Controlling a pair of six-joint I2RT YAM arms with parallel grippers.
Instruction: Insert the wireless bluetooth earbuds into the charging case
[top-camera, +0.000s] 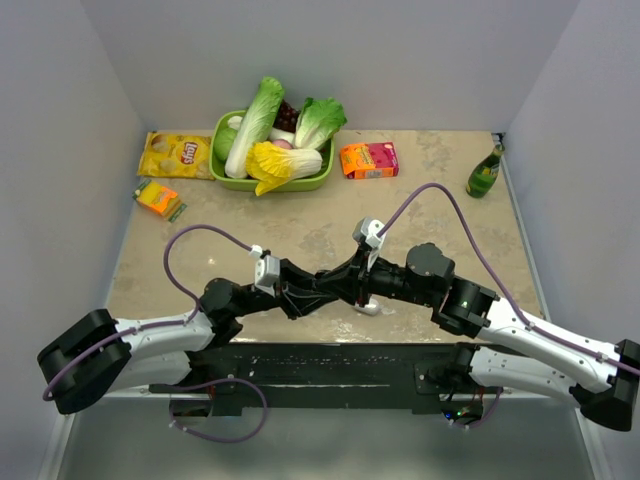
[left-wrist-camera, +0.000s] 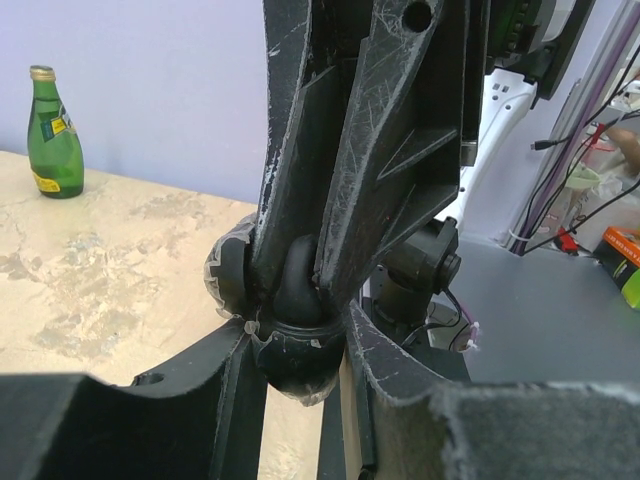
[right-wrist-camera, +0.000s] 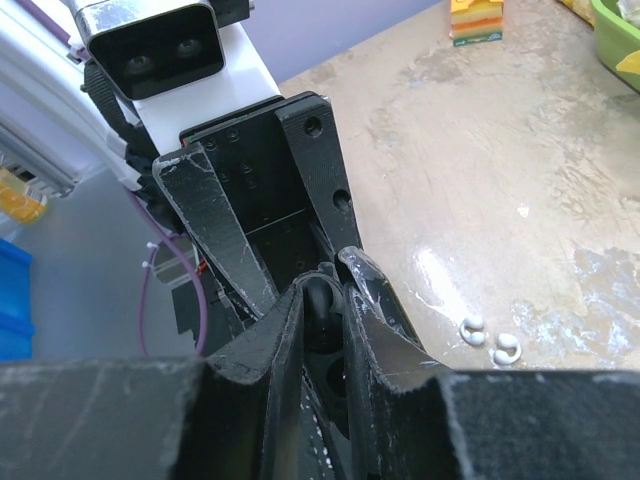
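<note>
In the left wrist view a glossy black rounded object (left-wrist-camera: 300, 352), apparently the charging case, is pinched between the tips of my left gripper. My right gripper meets it from the other side, shut on a dark rounded part of it; how the case's halves stand is hard to tell. From the top, the left gripper (top-camera: 318, 290) and right gripper (top-camera: 345, 280) overlap above the table's front and hide the case. Two small white earbuds (right-wrist-camera: 473, 330) lie side by side on the tabletop, apart from the grippers.
Toward the back are a green basket (top-camera: 232, 184) of vegetables, a chip bag (top-camera: 175, 157) and an orange-red box (top-camera: 369, 160). A juice carton (top-camera: 158, 198) lies at left, a green bottle (top-camera: 484, 172) stands far right. Mid-table is bare.
</note>
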